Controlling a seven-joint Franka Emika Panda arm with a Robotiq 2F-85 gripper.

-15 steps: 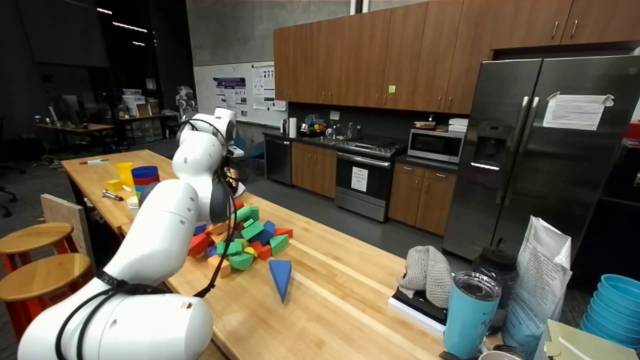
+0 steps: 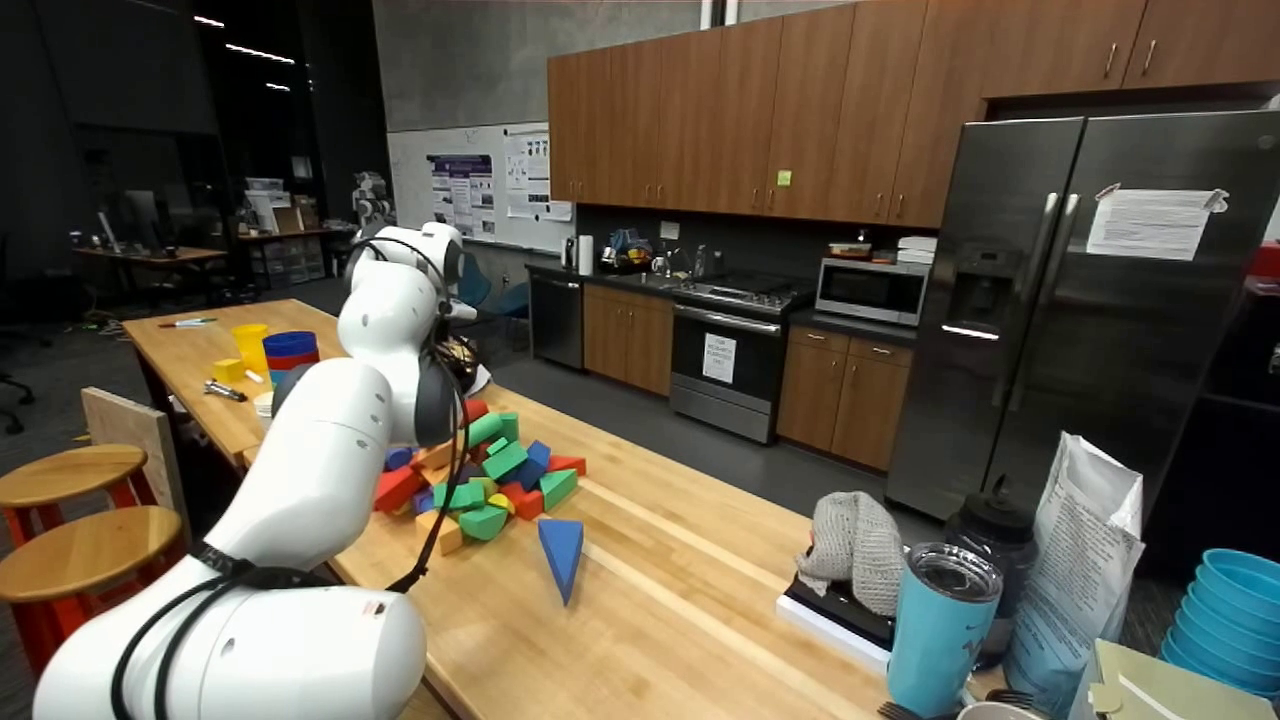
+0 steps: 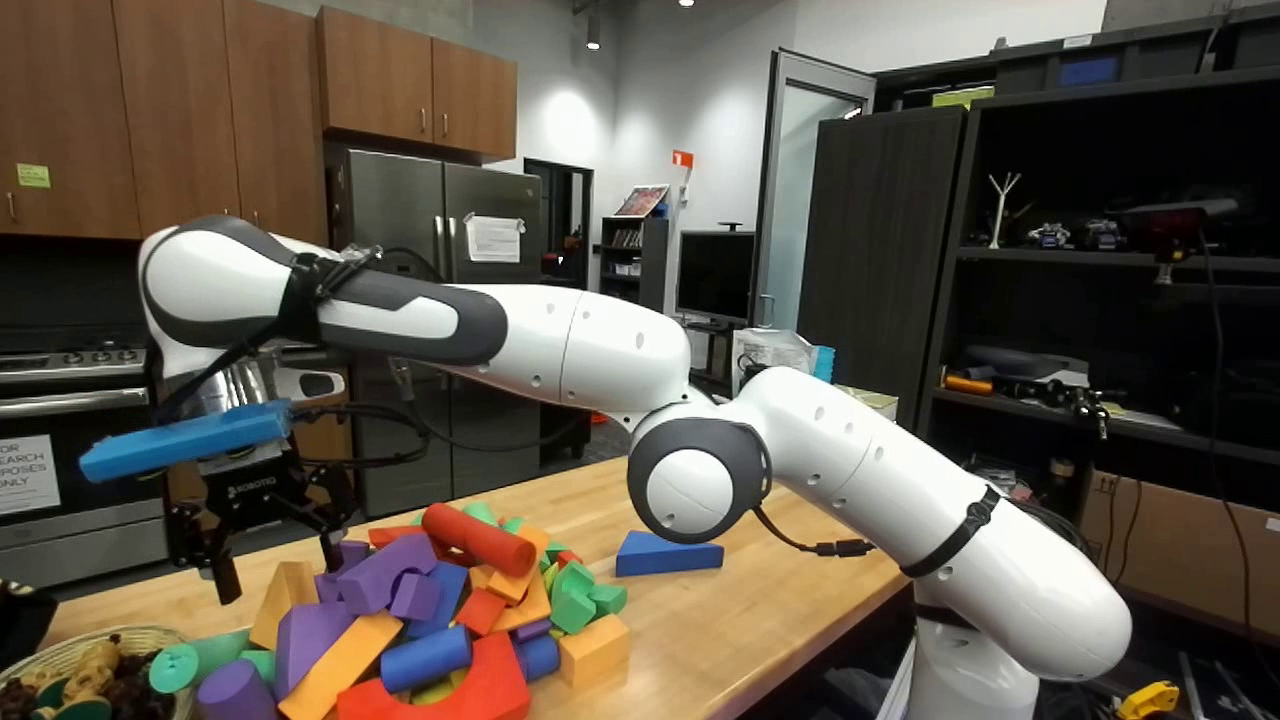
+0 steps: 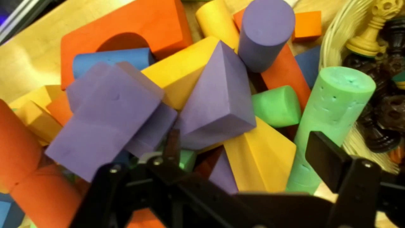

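Observation:
My gripper (image 3: 276, 566) hangs fingers-down over the far side of a heap of coloured blocks, its fingers open with nothing between them. Seen from the wrist, its black fingers (image 4: 329, 161) stand wide apart above the pile. Under them lie a purple triangular block (image 4: 218, 102), a yellow wedge (image 4: 262, 155) and a leaning green cylinder (image 4: 330, 106). A purple slab (image 4: 110, 114) rests on top toward the left. Away from the heap, a blue triangular block (image 2: 561, 554) lies alone on the table. In the first exterior view the arm hides my gripper.
A woven basket (image 3: 72, 654) of dark and pale pieces borders the pile. Toward the table's other end stand a blue tumbler (image 2: 944, 630), a grey knitted cloth (image 2: 854, 546) and a paper bag (image 2: 1074, 564). Bare tabletop (image 2: 672, 576) stretches between.
The upper arm and wrist have shifted slightly left and a little lower in the first exterior view. Blocks visible there stay in place.

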